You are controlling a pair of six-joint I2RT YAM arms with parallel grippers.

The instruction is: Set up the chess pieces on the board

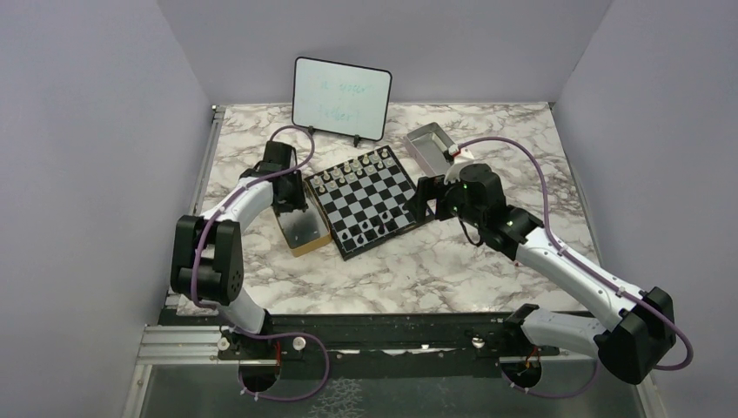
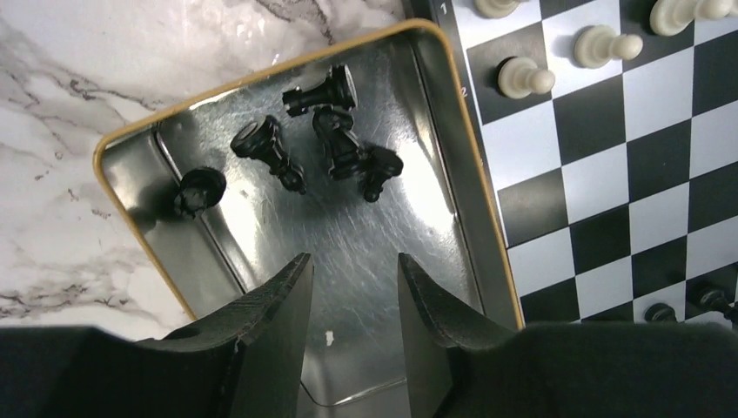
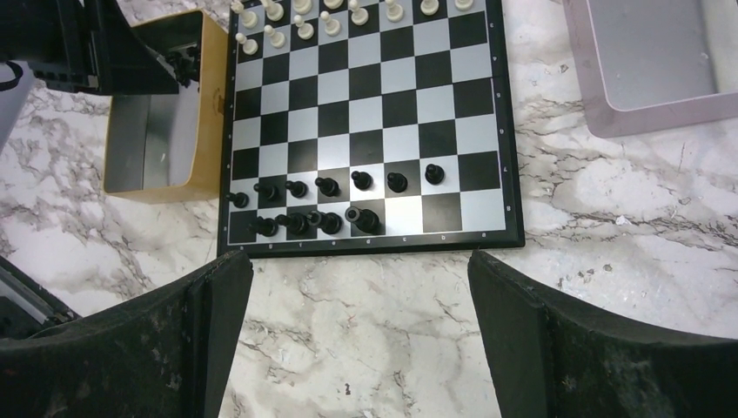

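Note:
The chessboard (image 1: 370,200) lies mid-table. White pieces (image 3: 331,24) stand along its far side, and black pieces (image 3: 326,186) stand on the near rows at its left and middle. Several black pieces (image 2: 270,152) lie jumbled in the yellow-rimmed box (image 2: 479,157) left of the board. My left gripper is over that box, its fingers (image 2: 291,296) apart with only bare box floor showing between them. To the right of the board, my right gripper stands open above the table, holding nothing.
A grey tray (image 1: 430,146) stands behind the board's right side; in the right wrist view it looks empty. The whiteboard (image 1: 341,96) is at the back. Bare marble (image 1: 392,283) fills the front of the table.

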